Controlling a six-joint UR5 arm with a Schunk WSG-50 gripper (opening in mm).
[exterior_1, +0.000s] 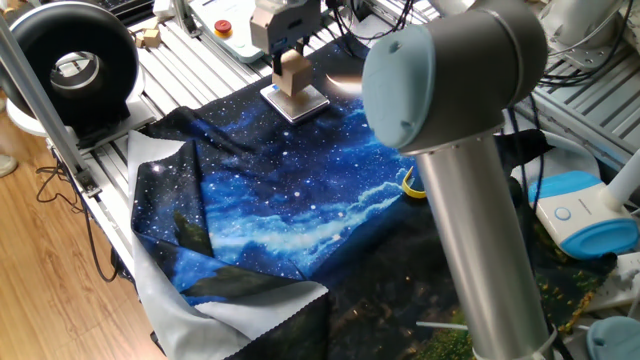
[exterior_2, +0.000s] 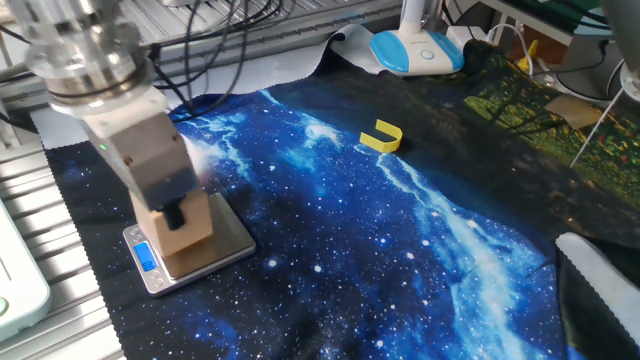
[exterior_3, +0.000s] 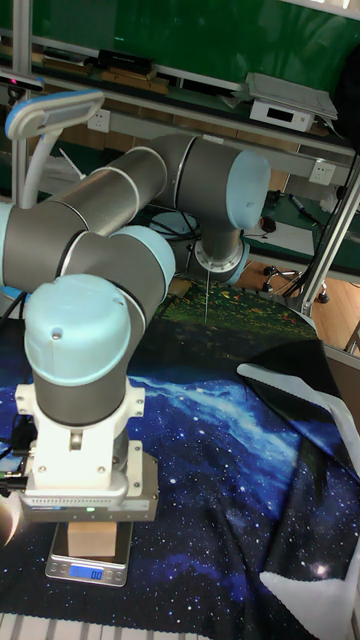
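Observation:
A plain wooden block (exterior_1: 293, 76) hangs from my gripper (exterior_1: 289, 62), which is shut on it. Directly beneath is a small silver digital scale (exterior_1: 305, 107). Exterior view 2 shows the block (exterior_2: 184, 232) over the plate of the scale (exterior_2: 232, 238), with one dark fingertip (exterior_2: 174, 214) against its side. From the front, the gripper body hides the top of the block (exterior_3: 92, 539), and the scale's display (exterior_3: 85, 572) appears to read 0.0. The block looks very close to the plate; whether it touches cannot be made out.
A starry blue cloth (exterior_1: 285, 200) covers the table, folded over at one corner. On it lies a yellow U-shaped piece (exterior_2: 382, 137). A white-blue device base (exterior_2: 417, 52) stands at the back. Much of the cloth around the scale is clear.

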